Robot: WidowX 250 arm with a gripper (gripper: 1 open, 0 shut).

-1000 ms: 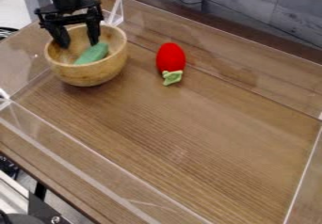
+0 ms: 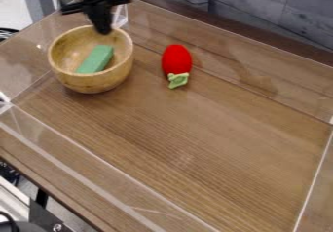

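A wooden bowl (image 2: pixel 116 70) sits at the upper left of the table, with a green oblong block (image 2: pixel 93 58) lying inside it. My black gripper (image 2: pixel 99 26) is at the top of the view, just over the bowl's back rim; its lower part is blurred, and nothing shows held in it. A red object with a green leafy end (image 2: pixel 177 60) lies to the right of the bowl.
The wooden table (image 2: pixel 208 153) is bare across its middle, front and right. A clear, crinkled item stands behind the bowl at the top, partly hidden by the gripper.
My gripper has moved up and to the right, from over the bowl's left side to its back rim. The green block looks shifted slightly left within the bowl.
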